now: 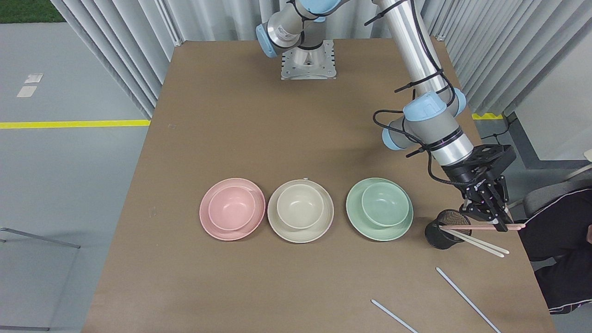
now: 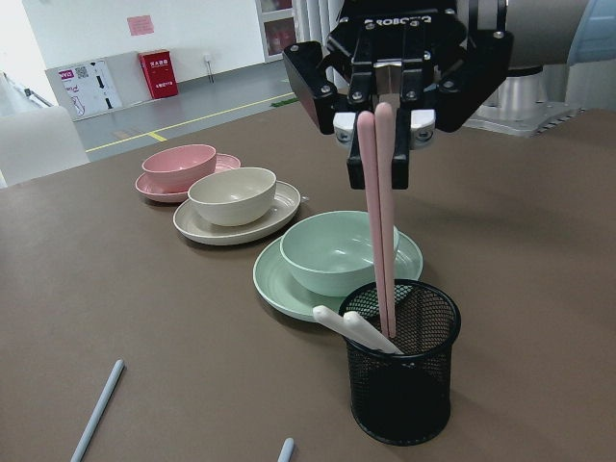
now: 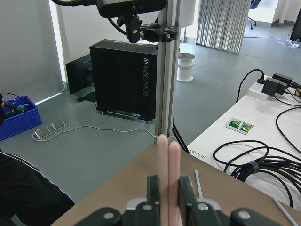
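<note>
My gripper (image 1: pixel 499 219) is shut on a pair of pink chopsticks (image 2: pixel 383 221), held just above a black mesh cup (image 2: pixel 397 385) at the table's right; in the left view their lower ends reach its opening. White chopsticks (image 1: pixel 477 242) lean in the cup. In the wrist view the pink tips (image 3: pixel 173 165) rise between the fingers. To the cup's left stand a green bowl on a plate (image 1: pixel 385 202), a cream set (image 1: pixel 300 208) and a pink set (image 1: pixel 231 208).
Two loose white sticks (image 1: pixel 466 297) lie on the table (image 1: pixel 249 122) toward the front right. The back and left of the table are clear. A person in dark clothes sits (image 1: pixel 560 255) beyond the right edge.
</note>
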